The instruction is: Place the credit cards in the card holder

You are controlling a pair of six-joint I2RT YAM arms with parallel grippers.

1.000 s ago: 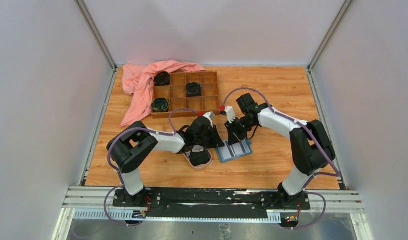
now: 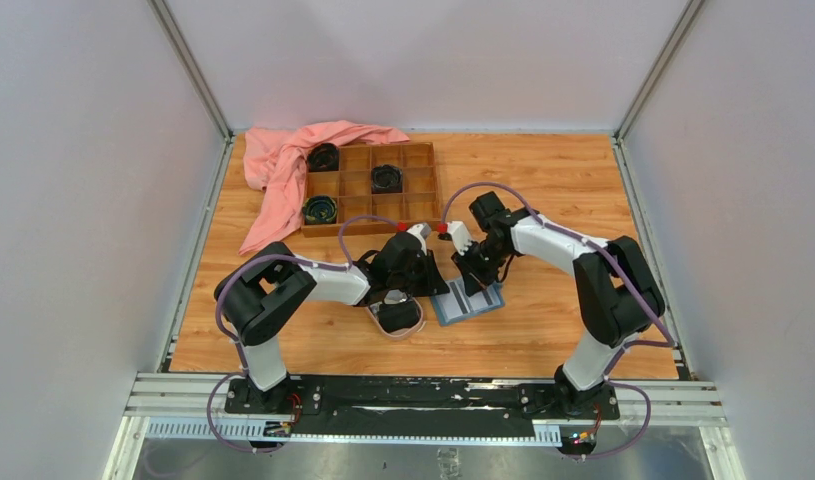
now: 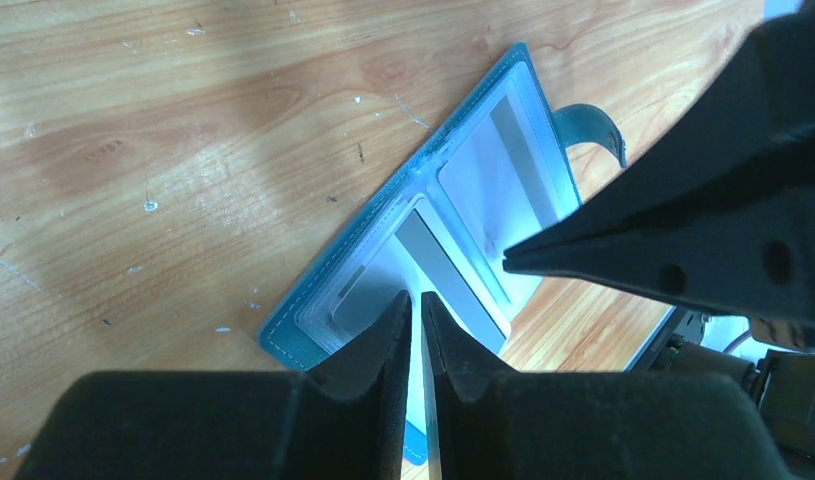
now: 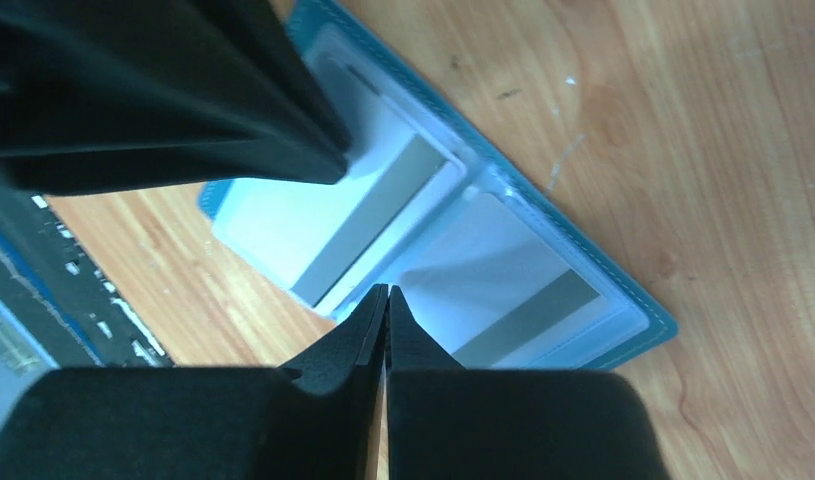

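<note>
The blue card holder (image 2: 469, 302) lies open and flat on the table, with two clear pockets side by side. A white card with a grey stripe (image 3: 445, 282) shows in the left pocket, and a second white card (image 4: 483, 265) shows in the right one. Low over the left pocket, my left gripper is nearly closed, with a narrow pale strip between its fingers; exactly which layer it pinches cannot be made out. My right gripper is shut over the right card, nothing visible between its tips; whether they touch it is unclear.
A round basket (image 2: 399, 335) holding something black stands just left of the holder, under the left arm. Behind are a wooden compartment box (image 2: 371, 213) with black round items and a pink cloth (image 2: 279, 190). Table at right is free.
My right gripper has lowered and shifted slightly over the right half of the holder. The left arm and the holder look the same as before.
</note>
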